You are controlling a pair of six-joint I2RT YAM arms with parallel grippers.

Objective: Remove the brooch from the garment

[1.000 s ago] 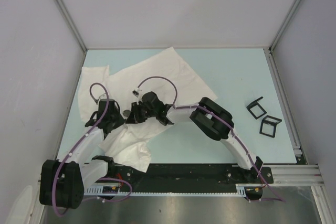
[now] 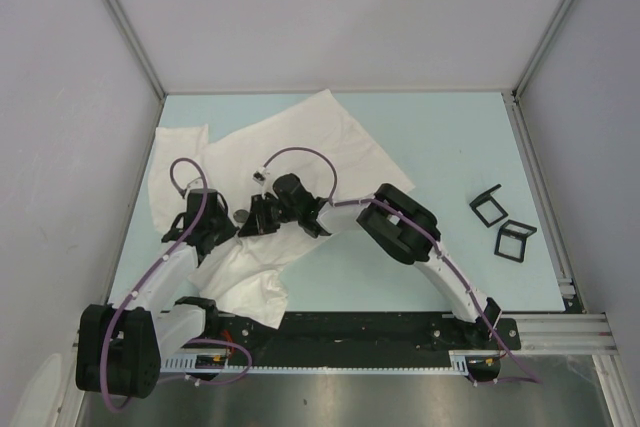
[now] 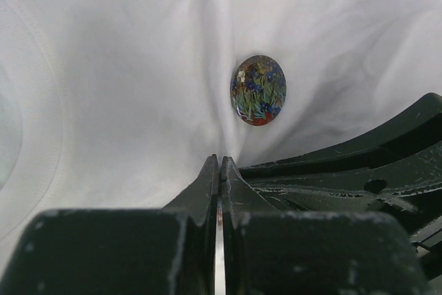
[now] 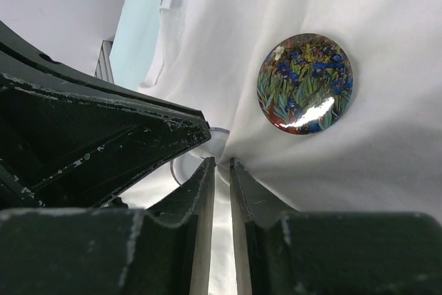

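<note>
A white garment (image 2: 310, 137) is spread over the table. On it is the oval brooch with painted irises, also in the right wrist view (image 4: 304, 83), just beyond both pairs of fingertips. My left gripper is shut on the cloth just below the brooch, with nothing thicker showing between its fingers. My right gripper is shut on a pinched fold of white fabric below and left of the brooch. The two grippers are close together; in each wrist view the other's dark body intrudes from the side.
Two black stands (image 2: 510, 245) lie at the table's right. The pale blue tabletop (image 2: 440, 137) is bare around them and at the back right. A grey wall borders the left side.
</note>
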